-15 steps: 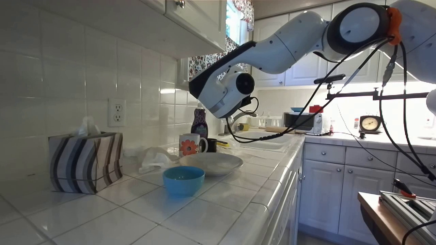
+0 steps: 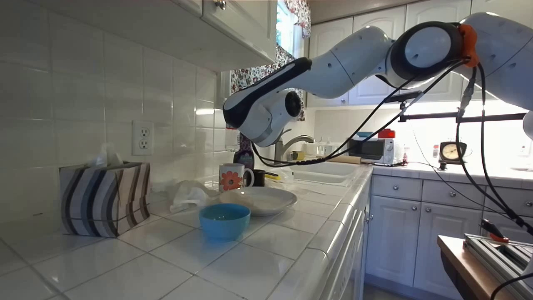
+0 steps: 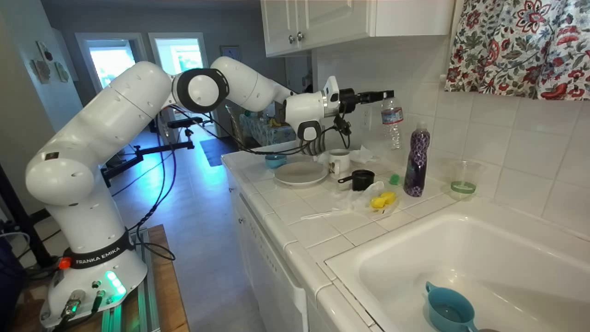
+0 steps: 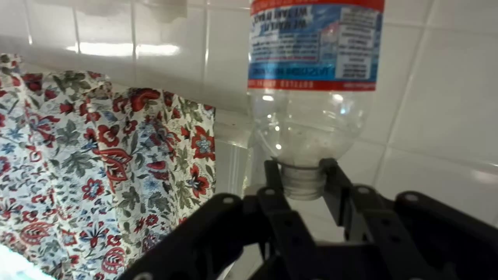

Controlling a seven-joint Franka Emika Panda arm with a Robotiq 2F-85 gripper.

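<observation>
A clear plastic bottle (image 3: 392,118) with a blue and red label hangs upright in the air, close to the tiled wall. My gripper is shut on its neck, one black fingertip on each side in the wrist view. No cap shows on the bottle's mouth. In the second exterior view the gripper (image 3: 387,95) reaches out level and the bottle's base is clear of the counter (image 3: 332,227). The first exterior view hides gripper and bottle behind the arm.
Below stand a purple patterned bottle (image 3: 417,160), a small black pot (image 3: 360,180), a flowered mug (image 2: 232,177), a plate (image 3: 300,173) and a blue bowl (image 2: 225,222). A clear cup (image 3: 463,177) sits by the wall. The sink (image 3: 420,260) holds a blue cup (image 3: 451,307).
In the first exterior view the arm's wrist has shifted left, towards the tiled wall, and turned. It now covers part of the purple bottle. Objects on the counter have stayed put.
</observation>
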